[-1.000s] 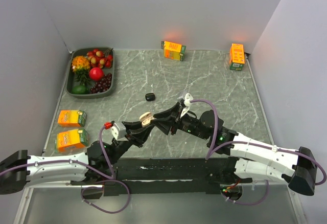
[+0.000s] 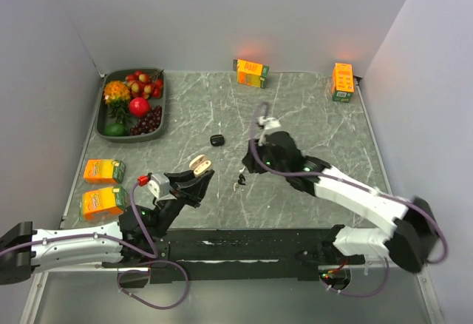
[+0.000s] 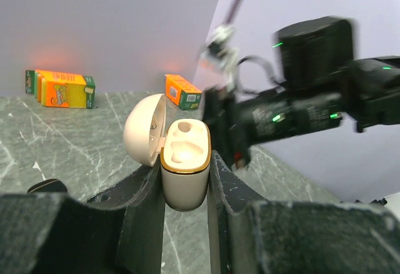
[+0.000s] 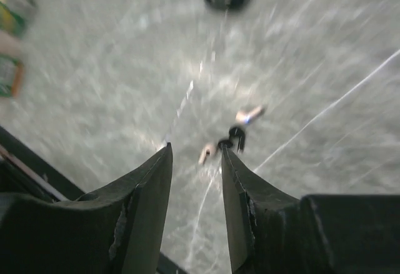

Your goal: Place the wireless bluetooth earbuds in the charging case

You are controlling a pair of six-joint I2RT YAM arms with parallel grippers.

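An open white charging case [image 3: 184, 161], lid hinged up, is held upright in my left gripper [image 2: 194, 189]; the left wrist view shows it between the fingers, its earbud wells looking empty. My right gripper is open with nothing between its fingers, raised above small objects on the marble table: what look like two pale earbuds [image 4: 249, 115] with dark pieces [image 4: 236, 133] near them, blurred. Right of the case in the top view, the right arm is blurred.
A small black item [image 2: 217, 140] lies at mid-table. A fruit tray [image 2: 126, 136] and two juice boxes [image 2: 103, 202] stand on the left; two more boxes [image 2: 251, 74] are at the back. The back-centre table has a juice box on it.
My right gripper has pulled away from the case and swung up and right, over the small items. My left gripper with the case has shifted slightly left.
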